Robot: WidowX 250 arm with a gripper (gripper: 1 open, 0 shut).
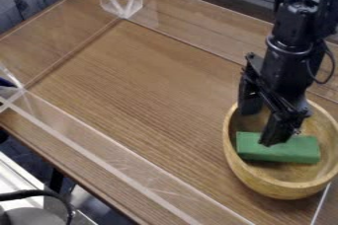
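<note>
A black gripper [271,111] on a black arm [284,46] reaches down from the right over a round wooden bowl [264,182]. Its fingers stand open, with the fingers inside or just above the bowl. A green block [279,148] lies in the bowl, below and beside the fingertips. Whether a finger touches the block is hard to tell.
The bare wooden board [126,81] fills the middle and left and is clear. Clear plastic pieces sit on its left edge and back edge. A black cable loop shows at the lower left.
</note>
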